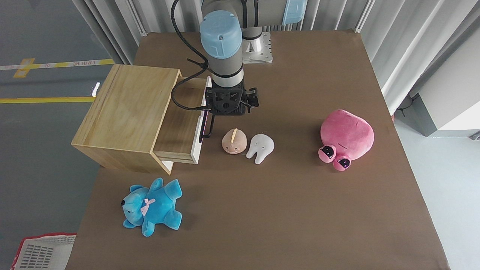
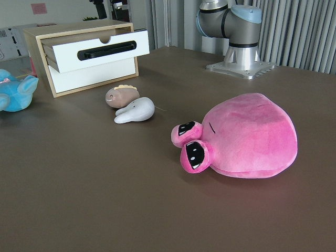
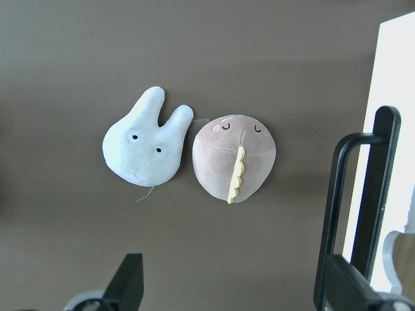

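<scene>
My gripper hangs high over the open upper drawer's front, beside its black handle (image 3: 336,194), with its two fingers wide apart and nothing between them. The wooden drawer box (image 1: 121,108) has its upper drawer (image 2: 68,58) pulled out. Just beside it on the table lie a pinkish plush (image 3: 220,168) with a yellow crest and a small white plush (image 3: 146,149). A big pink plush (image 1: 348,135) lies to the right in the front view, and a blue bear (image 1: 157,207) lies in front of the drawer box.
The brown table (image 1: 292,216) is clear across its middle and front right. A red-rimmed basket (image 1: 42,249) is on the floor off the table's front left. Pale curtains line the back and right side.
</scene>
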